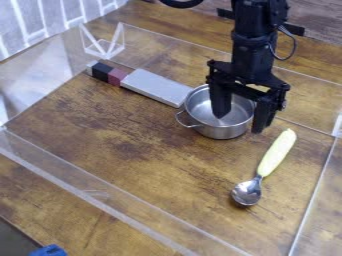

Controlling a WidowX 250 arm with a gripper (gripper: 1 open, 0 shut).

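Note:
The black arm reaches down from the top, and its gripper (242,112) is open over a steel pot (197,106) with handles, its fingers at and over the pot's right part. A spoon with a pale yellow handle (277,152) and a steel bowl end (247,192) lies on the wooden table right of and below the pot, apart from the gripper.
A silver bar with a dark red and black end (148,86) lies at upper left of the pot. A clear V-shaped object (103,43) stands at the back left. Clear barriers edge the table (107,170), whose lower left is bare.

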